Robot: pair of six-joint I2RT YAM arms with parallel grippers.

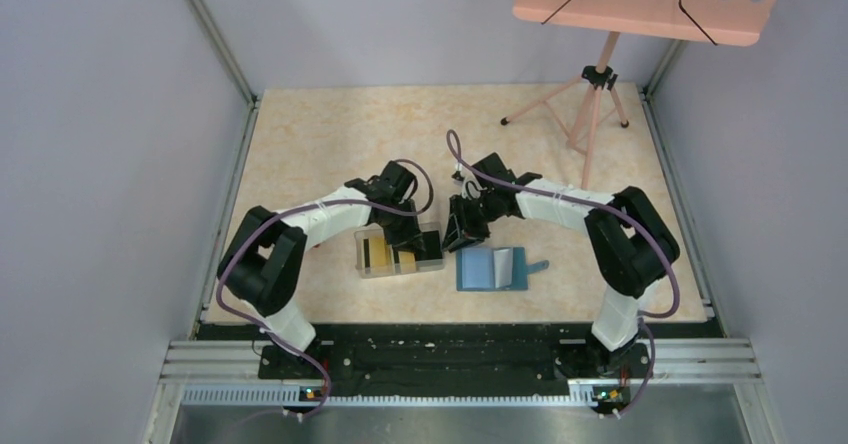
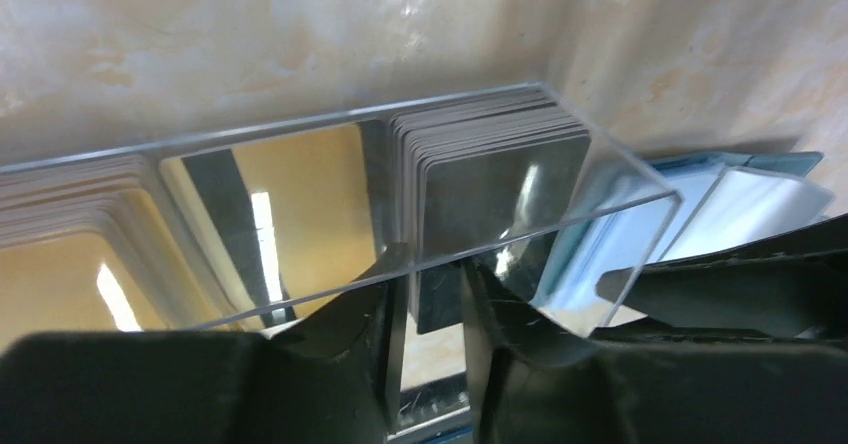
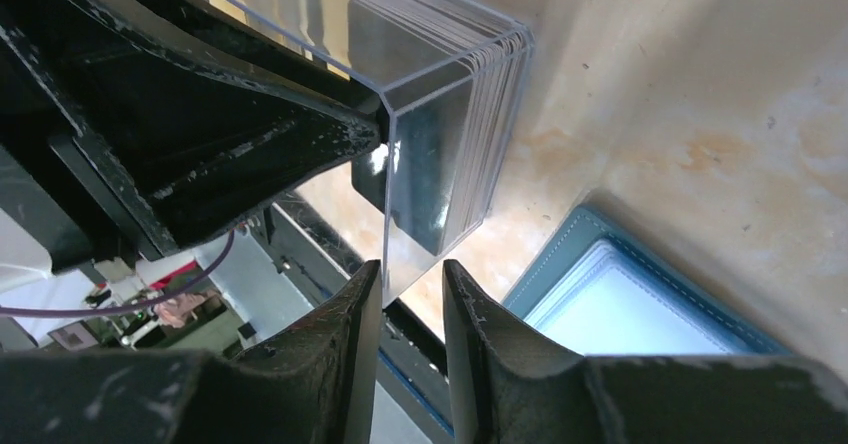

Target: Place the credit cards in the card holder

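A clear acrylic tray [image 1: 362, 270] holds gold cards [image 2: 60, 274] and dark cards [image 2: 500, 184] in compartments. My left gripper is at the near side of the dark stack, part open, its fingertips low by the tray's wall; whether it touches a card is unclear. My right gripper stands open at the tray's right end, its fingertips by the clear wall. The blue card holder [image 1: 480, 269] lies to the right of the tray, with a pale flap on it.
A pink music stand [image 1: 590, 114] occupies the back right. The back left and middle of the table are clear.
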